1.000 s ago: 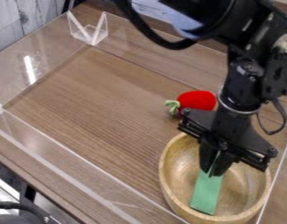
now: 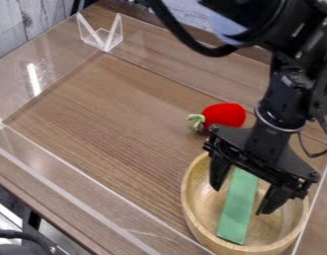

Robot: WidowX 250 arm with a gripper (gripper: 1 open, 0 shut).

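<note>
My black gripper (image 2: 246,171) is open over a round wooden bowl (image 2: 202,221) at the lower right, its two fingers spread apart and low inside the bowl's upper part. A long green block (image 2: 235,214) lies in the bowl, its upper end between or just below the fingers. A red vegetable-like object (image 2: 222,116) with a green top lies behind the bowl, left of the arm.
The wooden table (image 2: 87,129) is clear across its middle and left. A clear plastic piece (image 2: 103,32) stands at the back left. Dark cables and white panels lie beyond the left edge.
The gripper's fingers have spread wider apart, uncovering more of the green block's upper end. The bowl and red object look unmoved.
</note>
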